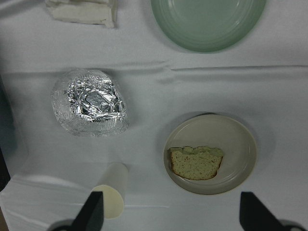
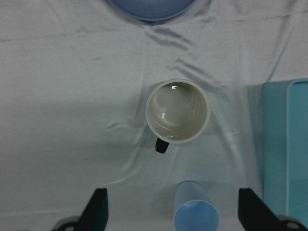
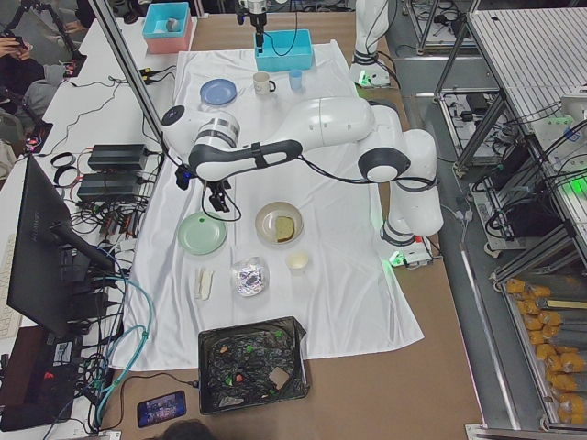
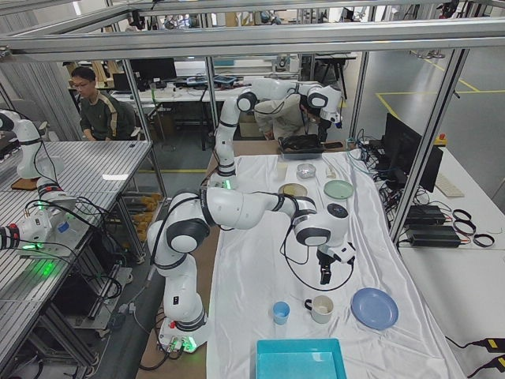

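My left gripper is open and empty, high above a beige plate [image 1: 231, 159] with a bread slice [image 1: 195, 163], a foil-covered dish [image 1: 90, 102], a pale cup [image 1: 109, 192], a green plate [image 1: 207, 29] and a folded cream item [image 1: 82, 9]. My right gripper also stands open and empty, over a cream mug [image 2: 177, 110] and a blue cup [image 2: 195, 211], with a blue plate [image 2: 149, 9] beyond and a teal tray [image 2: 275, 144] beside them.
A black tray [image 3: 252, 362] lies at one end of the white cloth, near a phone [image 3: 161, 409]. A monitor [image 3: 41, 247] and cables line one side. The cloth's middle has free room.
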